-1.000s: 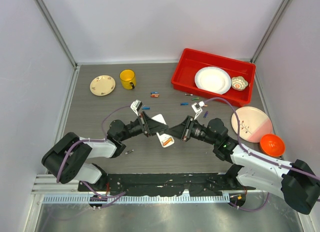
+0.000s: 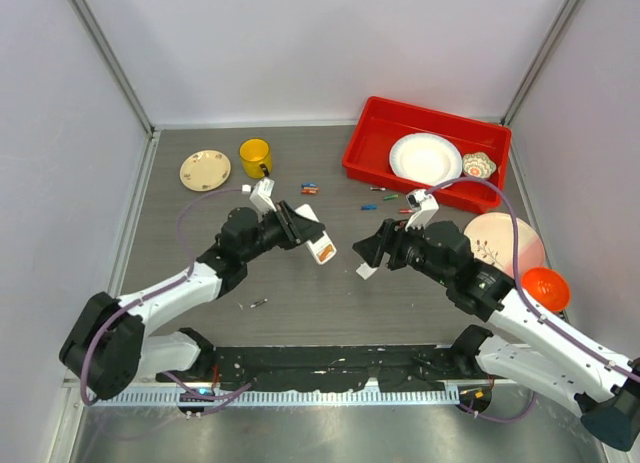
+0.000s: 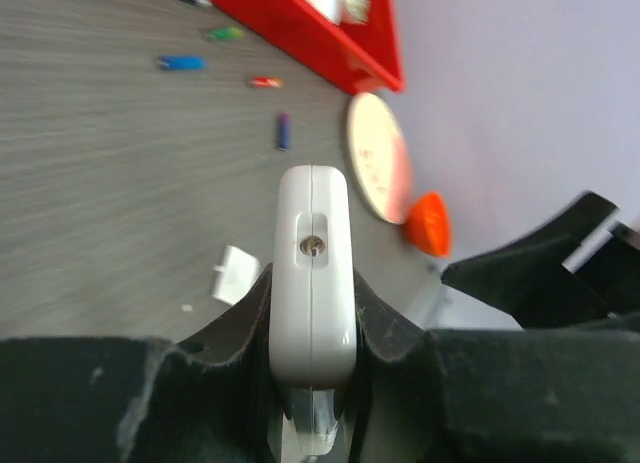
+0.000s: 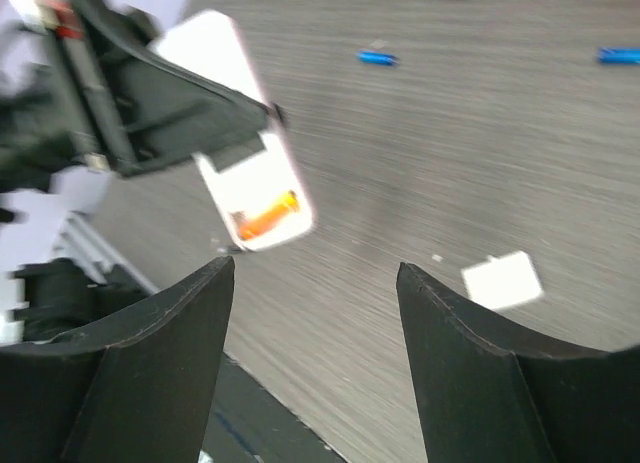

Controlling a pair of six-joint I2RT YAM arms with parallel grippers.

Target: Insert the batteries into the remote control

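Note:
The white remote (image 2: 320,245) is held upright-tilted by my left gripper (image 2: 295,223), which is shut on it; in the right wrist view an orange battery (image 4: 268,215) lies in its open compartment. The left wrist view shows the remote's end (image 3: 310,263) between the fingers. My right gripper (image 2: 378,245) stands open to the right of the remote, nothing between its fingers. A white cover piece (image 2: 366,270) lies on the table below it. Loose batteries (image 2: 368,207) in several colours lie on the table behind.
A red tray (image 2: 365,143) with a white plate stands at the back right, a yellow mug (image 2: 255,161) and small plate (image 2: 205,170) at the back left, a round board and orange bowl (image 2: 545,289) at the right. The table's middle is fairly clear.
My left gripper has lifted away toward the back with the remote. The right gripper has moved up and right, apart from the remote, uncovering the white piece on the table.

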